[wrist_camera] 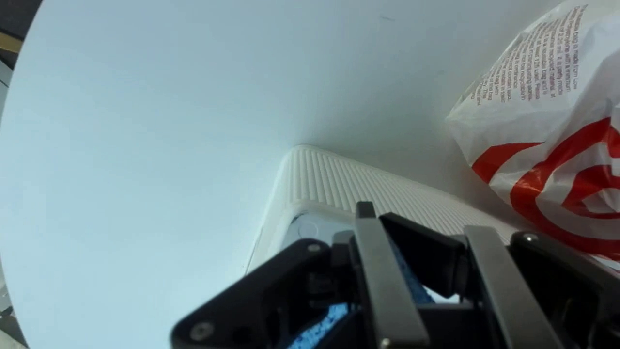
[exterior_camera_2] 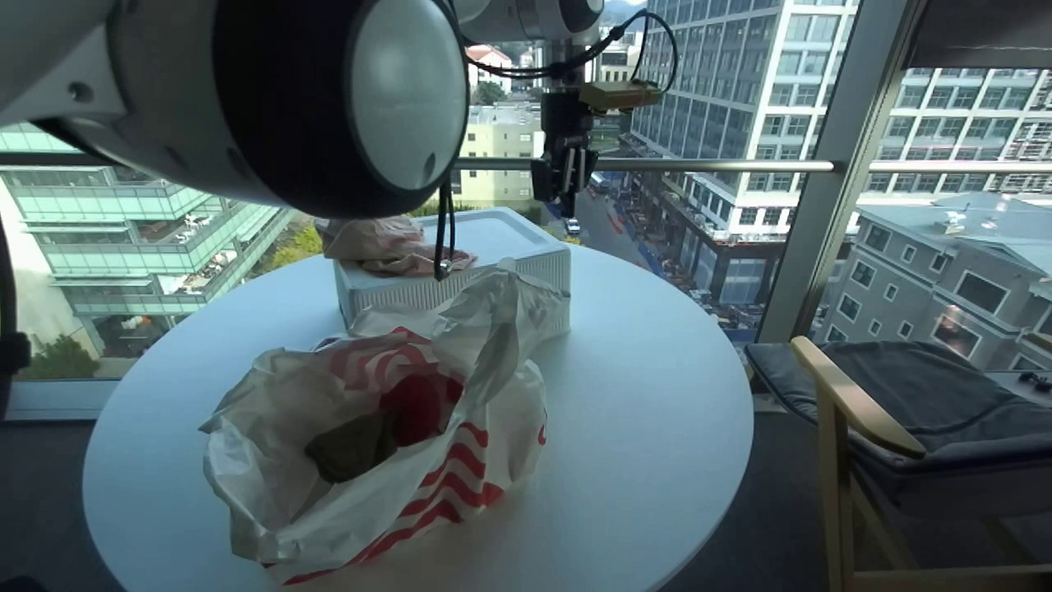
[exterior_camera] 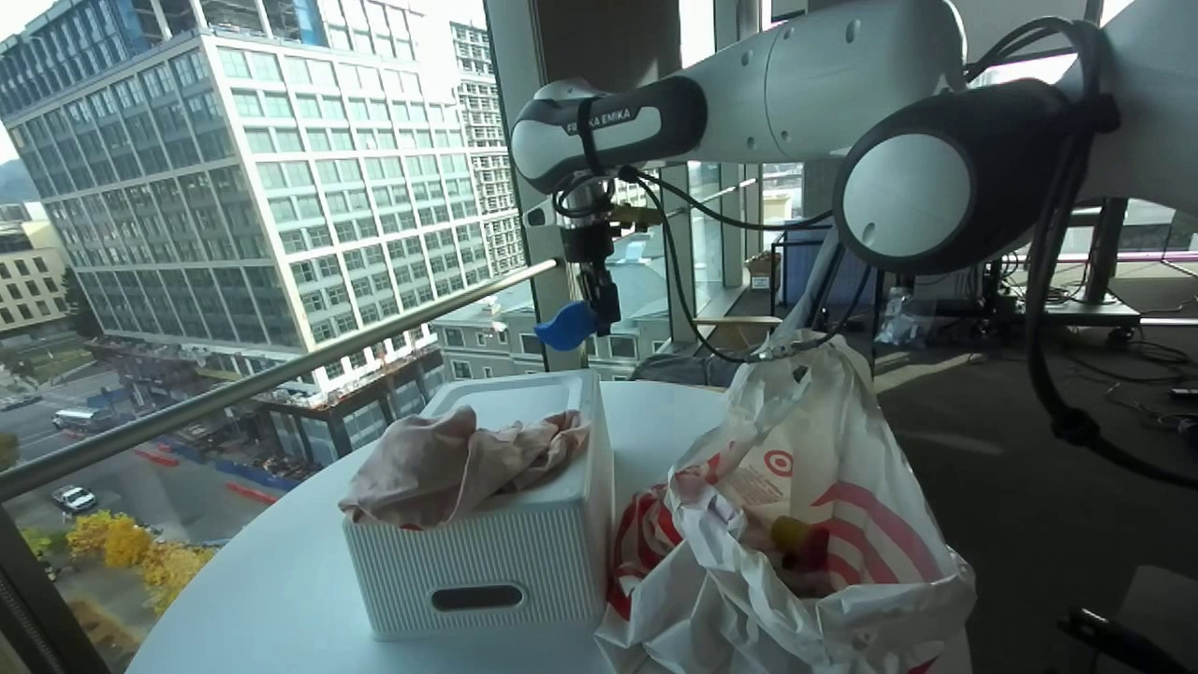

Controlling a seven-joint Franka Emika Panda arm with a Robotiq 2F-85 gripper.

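Note:
A blue object point(exterior_camera: 567, 326), curved and soft-looking, hangs from my gripper point(exterior_camera: 606, 328), which is shut on it above the far end of the white box. Parts of the blue object point(wrist_camera: 326, 326) show around the dark fingers in the wrist view, most of it hidden by them. The ribbed white lidded box point(exterior_camera: 483, 562) stands on the round table, apart from the gripper. On its lid lies a crumpled pinkish cloth point(exterior_camera: 455, 466). From the other side, the gripper point(exterior_camera_2: 567, 192) hangs beyond the box's right end, with the blue object out of sight.
An open white-and-red plastic bag point(exterior_camera_2: 503, 395) stands beside the box, holding a red item point(exterior_camera_2: 419, 406) and a dark item point(exterior_camera_2: 350, 449). The round table point(exterior_camera_2: 641, 424) is bare on the right. A window rail point(exterior_camera: 281, 371) runs behind; a chair point(exterior_camera_2: 878, 424) stands nearby.

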